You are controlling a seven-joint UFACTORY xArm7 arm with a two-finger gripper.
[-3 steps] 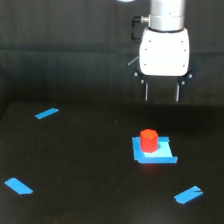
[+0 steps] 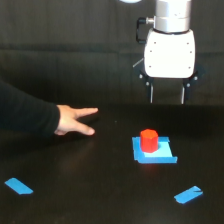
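Observation:
A red object [image 2: 149, 141] stands on a light square [image 2: 163, 153] edged with blue tape, right of the table's middle. My gripper [image 2: 168, 93] hangs at the top right, well above and behind the red object. Its two thin fingers point down and stand wide apart, with nothing between them. A person's bare hand [image 2: 76, 120] reaches in from the left over the table, apart from the red object.
Blue tape strips lie at the front left [image 2: 18, 186] and front right [image 2: 188, 195] of the dark table. The person's dark sleeve [image 2: 25, 110] covers the far left. Between these, the front middle is clear.
A person's arm has come in from the left and hides the far-left tape strip. My gripper has shifted slightly right and down. The red object has stayed in place.

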